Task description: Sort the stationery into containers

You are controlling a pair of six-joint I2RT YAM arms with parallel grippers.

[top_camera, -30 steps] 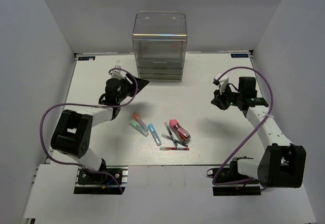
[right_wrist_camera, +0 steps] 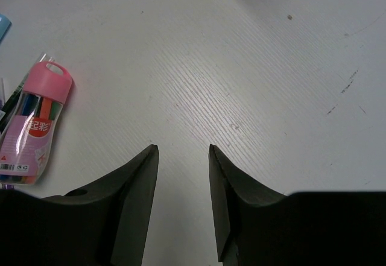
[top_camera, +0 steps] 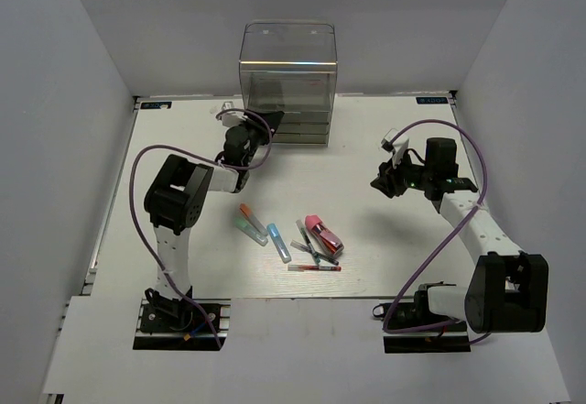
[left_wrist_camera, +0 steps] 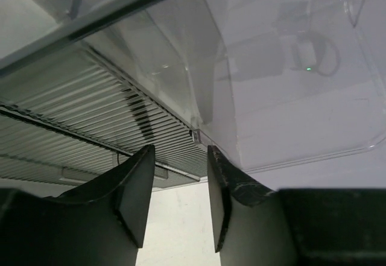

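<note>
My left gripper point(top_camera: 275, 118) is part open at the front left of the clear drawer container point(top_camera: 288, 74), its empty fingers facing the container's ribbed drawers point(left_wrist_camera: 145, 115) in the left wrist view. My right gripper point(top_camera: 385, 184) hangs part open over bare table, nothing between its fingers. In the middle front of the table lie a pink-capped pen pouch point(top_camera: 323, 236), orange point(top_camera: 254, 219), green point(top_camera: 250, 231) and blue point(top_camera: 278, 243) tubes, and several loose pens point(top_camera: 314, 267).
The table point(top_camera: 366, 129) is clear between the container and the stationery, and around my right gripper. Grey walls enclose the sides and back.
My left arm has moved toward the back and right, up to the container. My right gripper has shifted slightly left. The stationery is unmoved.
</note>
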